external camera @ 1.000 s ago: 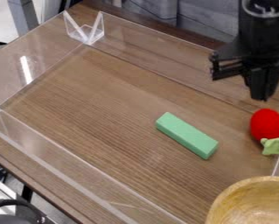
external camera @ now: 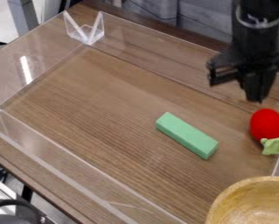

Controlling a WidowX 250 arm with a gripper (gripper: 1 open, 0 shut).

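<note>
The black robot gripper (external camera: 239, 70) hangs at the upper right, above the table and behind a red object (external camera: 267, 123) with a pale green end. It looks shut, with nothing visible held. A green rectangular block (external camera: 186, 136) lies on the wooden table (external camera: 83, 122) below and left of the gripper.
A yellow bowl (external camera: 249, 198) sits at the lower right, partly out of frame. A clear plastic holder (external camera: 86, 28) stands at the back left. The left and middle of the table are otherwise clear.
The gripper has shifted slightly over the last second, most recently a little to the left. The objects on the table have not visibly moved.
</note>
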